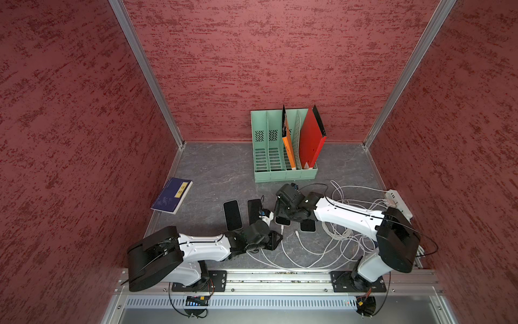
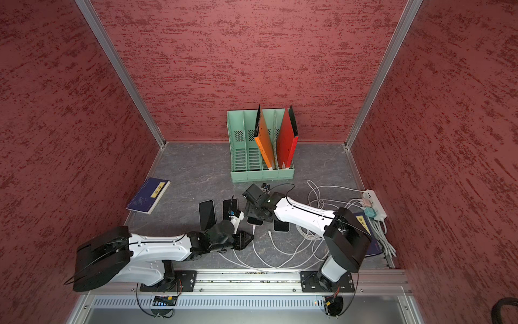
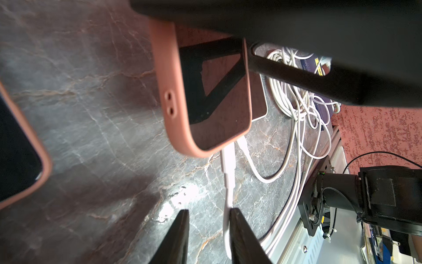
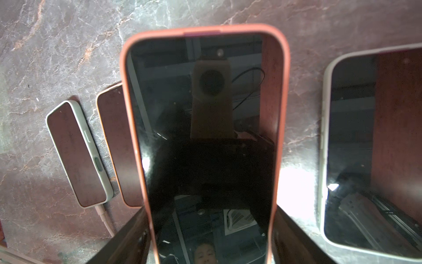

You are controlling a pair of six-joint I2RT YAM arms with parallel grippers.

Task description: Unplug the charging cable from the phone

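A phone in a pink case point(image 3: 173, 88) is raised off the table, with my right gripper shut on its two long sides. Out of its bottom edge comes a white plug point(image 3: 228, 159), still inserted, its white charging cable point(image 3: 229, 193) hanging down. My left gripper is below the phone, fingers apart. The cable runs down by its right finger point(image 3: 239, 237), and I cannot tell whether they touch. From above, the left gripper point(image 1: 275, 239) sits just in front of the phone point(image 1: 282, 221). The phone's lower end is outside the right wrist view.
More phones lie close by, such as one at the left point(image 1: 232, 215) and one at the right point(image 1: 308, 225). Loose white cables point(image 1: 340, 232) tangle toward a power strip point(image 1: 398, 204). A green file rack point(image 1: 285, 175) stands behind; a blue notebook point(image 1: 171, 195) lies far left.
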